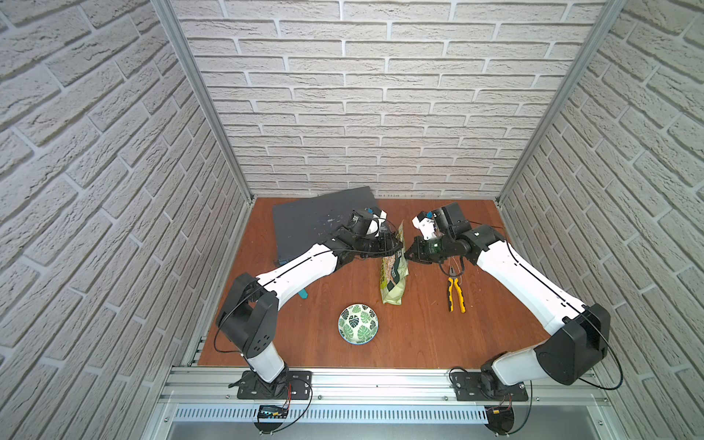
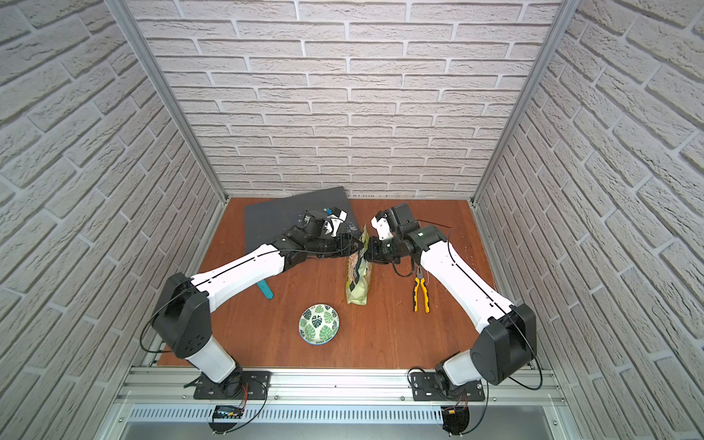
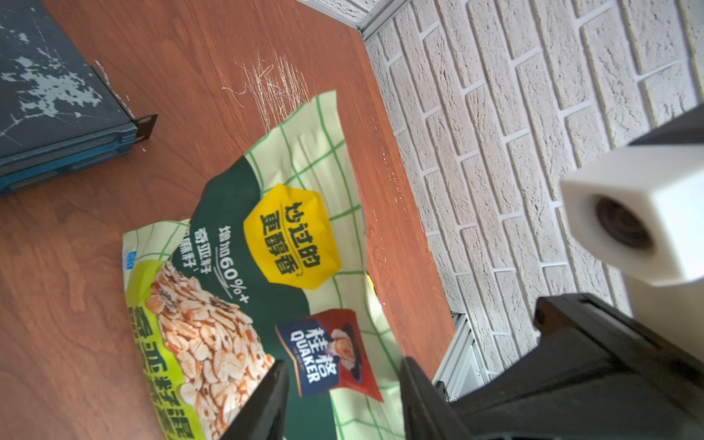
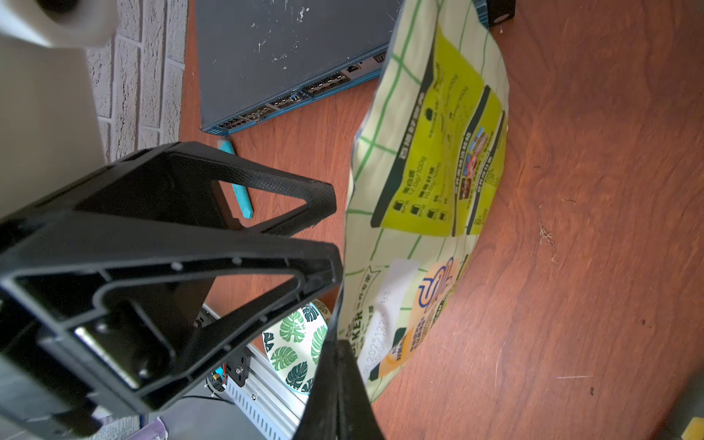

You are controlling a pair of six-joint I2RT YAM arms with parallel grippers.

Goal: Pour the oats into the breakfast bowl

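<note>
The green-and-cream oat bag stands near the table's middle, its flat top crumpled upright between both grippers. My left gripper is open at the bag's upper part, with its fingers either side of the lower front in the left wrist view. My right gripper is shut at the bag's edge; whether any film is between its tips cannot be made out. The leaf-patterned bowl sits in front of the bag, slightly left, on the wooden table.
A dark flat metal box lies at back left, with a teal object by it. Yellow-handled pliers lie right of the bag. The table's front right is clear.
</note>
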